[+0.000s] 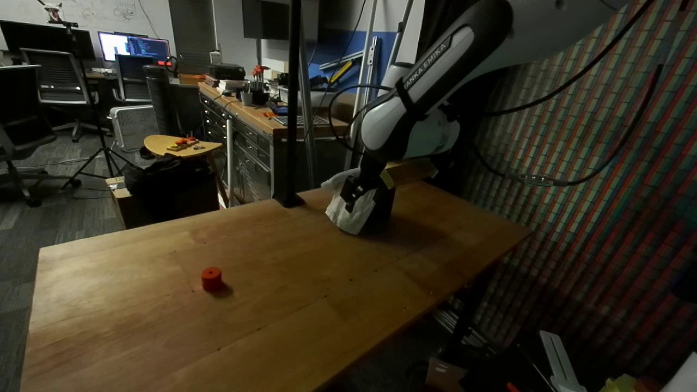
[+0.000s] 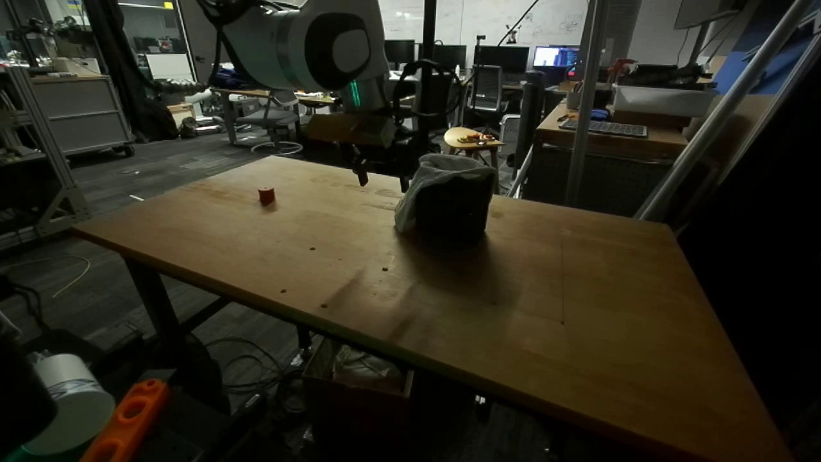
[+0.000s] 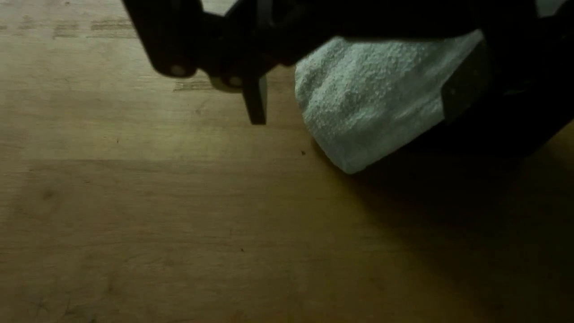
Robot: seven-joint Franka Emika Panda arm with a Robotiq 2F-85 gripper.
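A white cloth [image 1: 344,212] drapes over the side of a dark box [image 2: 454,209] on the wooden table. My gripper [image 2: 384,183] is open, low over the table beside the cloth-covered side. In the wrist view the cloth [image 3: 371,102] shows in the space between the widely parted fingers; the far finger overlaps its right part. Whether either finger touches the cloth I cannot tell. A small red cylinder [image 1: 212,279] stands alone on the table, well away from the gripper. The inside of the box is hidden.
Most of the wooden tabletop [image 1: 274,287] is bare, especially around the red cylinder and right of the box in exterior view 2. A black post [image 1: 291,130] rises at the table's back edge, close to the box.
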